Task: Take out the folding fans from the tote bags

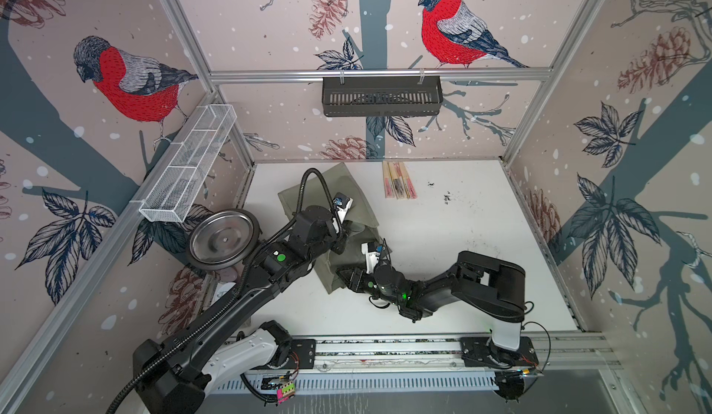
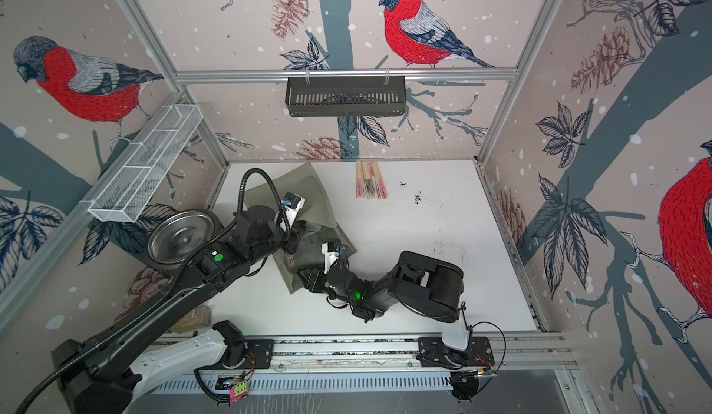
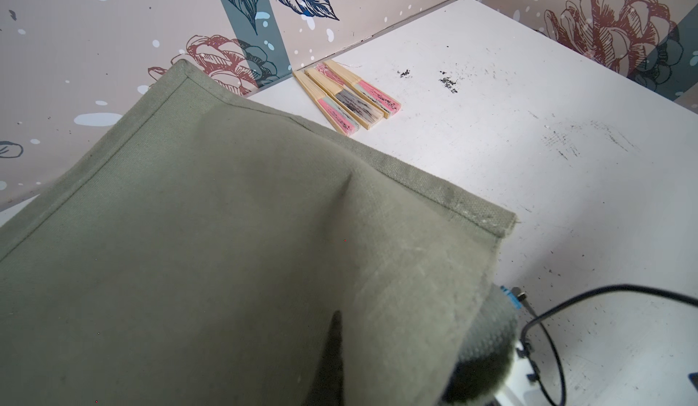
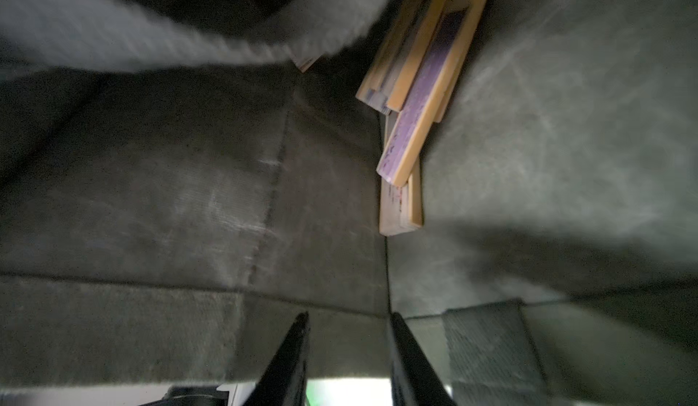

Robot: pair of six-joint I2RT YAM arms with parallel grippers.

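A grey-green tote bag [image 1: 345,184] lies on the left of the table, its cloth filling much of the left wrist view. Folded folding fans [image 4: 429,79] lie inside it, purple and pale with wooden edges, in the right wrist view. At the bag's mouth, my right gripper is part open with nothing between its fingers. In the left wrist view, my left gripper is shut at a raised fold of bag cloth; the cloth hides most of its fingers. Three folding fans [image 1: 399,180] lie side by side on the table at the back.
A round metal bowl [image 1: 224,239] stands left of the table, below a white wire rack [image 1: 189,162]. A dark basket [image 1: 382,99] hangs on the back wall. The table's right half is clear apart from dark specks [image 1: 447,198].
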